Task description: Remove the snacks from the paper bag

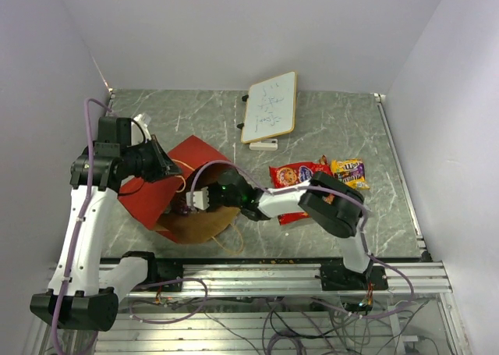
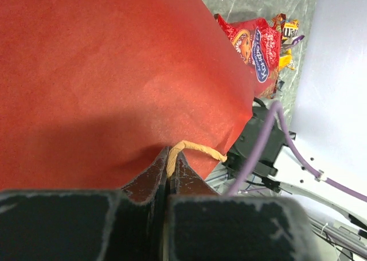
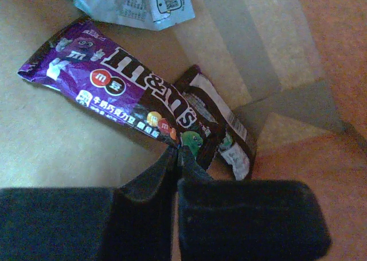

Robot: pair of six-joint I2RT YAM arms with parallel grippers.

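Note:
The red paper bag [image 1: 199, 148] lies on its side at the left of the table, its mouth toward the right. My left gripper is shut on the bag's twisted handle [image 2: 198, 148]. Inside the bag, my right gripper is shut on the lower edge of a purple and brown M&M's pack [image 3: 123, 77]. A second dark pack [image 3: 226, 123] lies partly behind it, and a pale blue-white packet [image 3: 135, 6] rests farther in. From above, the bag and arm mostly hide the right fingertips.
Right of the bag lie a red snack pack [image 1: 300, 172], partly under my right arm, and a yellow M&M's pack [image 1: 349, 172]. A whiteboard [image 1: 269, 109] and a small white block [image 1: 263, 145] sit farther back. Bare table shows at the far right.

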